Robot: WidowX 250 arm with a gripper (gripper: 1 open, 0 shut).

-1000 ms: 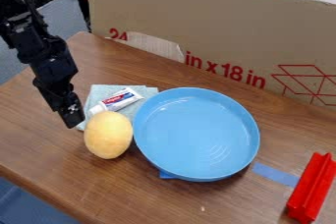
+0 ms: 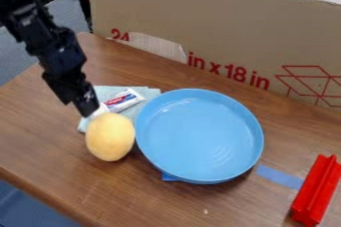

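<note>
My black gripper [image 2: 83, 102] hangs at the left, open, just above and left of a white toothpaste tube [image 2: 123, 100] that lies on a light grey-blue cloth [image 2: 151, 95]. A round yellow object [image 2: 110, 139] rests on the wooden table in front of the cloth, below my fingertips. A blue plate [image 2: 200, 134] sits to the right of both. The space between my fingertips is hard to make out.
A red object [image 2: 314, 189] lies at the right edge of the table. A large cardboard panel [image 2: 226, 32] stands along the back. Blue tape [image 2: 277, 178] shows beside the plate. The table's front left is bare.
My gripper has shifted right and up over the last second, toward the cloth and tube. The tube, yellow object and plate look unmoved.
</note>
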